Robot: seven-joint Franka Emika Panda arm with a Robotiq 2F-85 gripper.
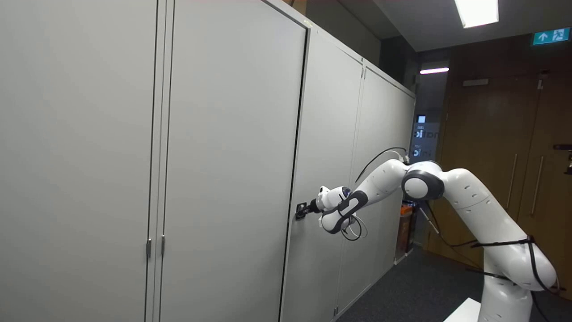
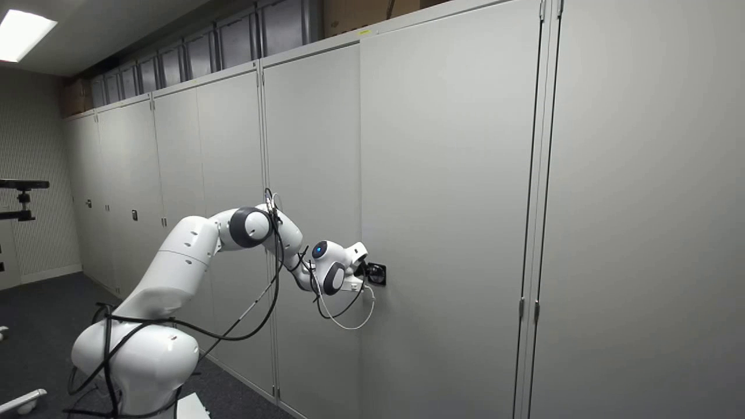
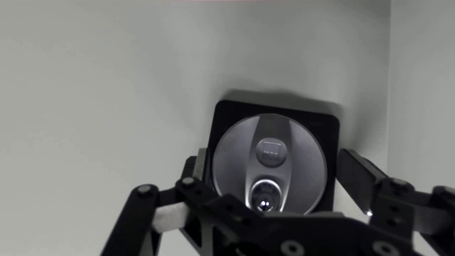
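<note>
Set in the grey cabinet door (image 3: 106,106) is a black square plate (image 3: 221,117) with a round silver handle (image 3: 234,153) and a small lock cylinder low on it. My gripper stands nearly wide open around this plate. Its left finger (image 3: 200,164) is at the plate's left edge and its right finger (image 3: 358,179) at the right edge; whether they touch it I cannot tell. The linkage covers the plate's lower part. In both exterior views the arm (image 1: 386,180) reaches to the plate (image 2: 379,273) at the door's edge.
Neighbouring cabinet doors (image 1: 230,161) stand flush and shut on either side. A vertical seam runs close to the plate's right in the wrist view. Black and white cables (image 2: 349,325) hang in loops below the wrist. Open floor (image 1: 407,292) lies in front of the cabinets.
</note>
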